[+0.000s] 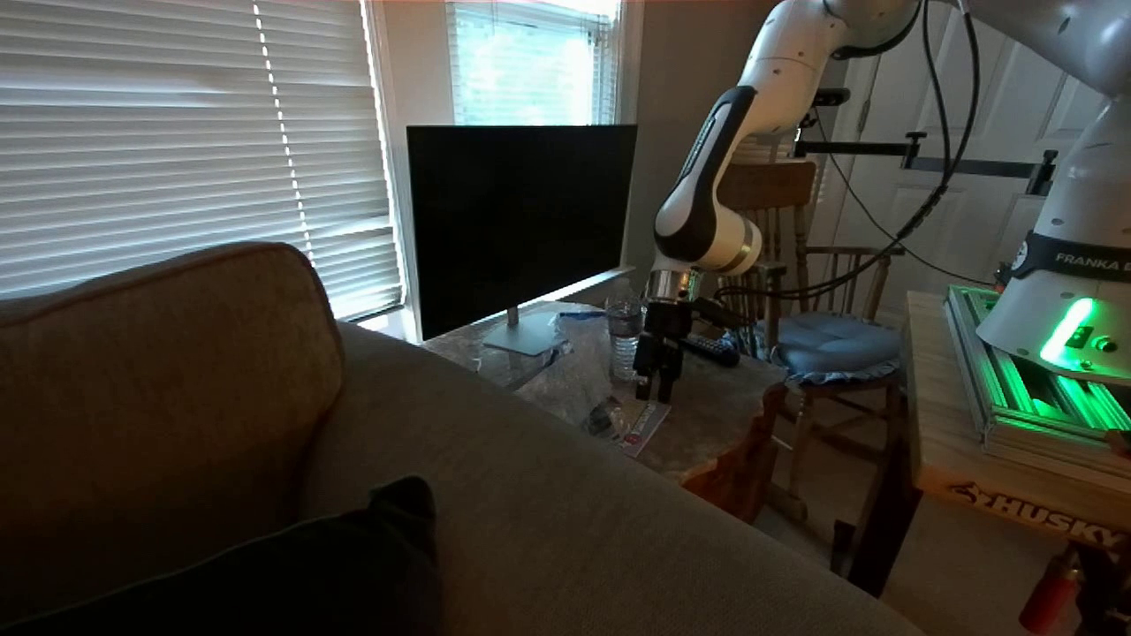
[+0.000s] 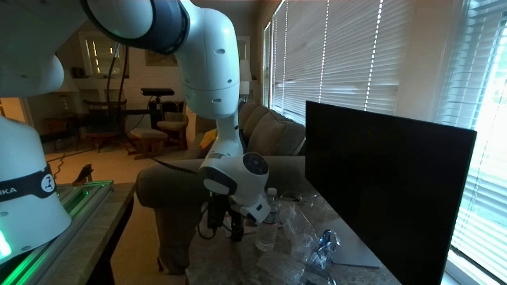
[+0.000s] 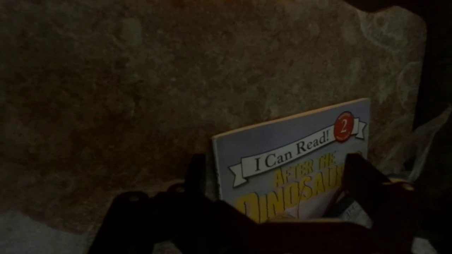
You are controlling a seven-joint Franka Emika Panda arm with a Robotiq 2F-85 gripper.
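Note:
A thin book [image 3: 288, 169] titled "After the Dinosaurs" lies flat on the stone-topped table [image 3: 127, 84], its lower part hidden by my gripper. The two dark fingers stand wide apart over the cover, open, and nothing is held between them. In exterior view 1 the gripper [image 1: 655, 392] points down just above the table, close to the book [image 1: 642, 426] near the couch side. Exterior view 2 shows the gripper [image 2: 233, 232] partly behind the wrist, left of a clear water bottle [image 2: 267, 230].
Crumpled clear plastic [image 2: 299, 232] and a shiny silver wrapper [image 2: 326, 244] lie beyond the bottle, before the large black monitor [image 2: 380, 190]. A dark remote [image 1: 710, 350] rests behind the gripper. The couch [image 1: 551, 509] borders the table. Bare tabletop shows beside the book.

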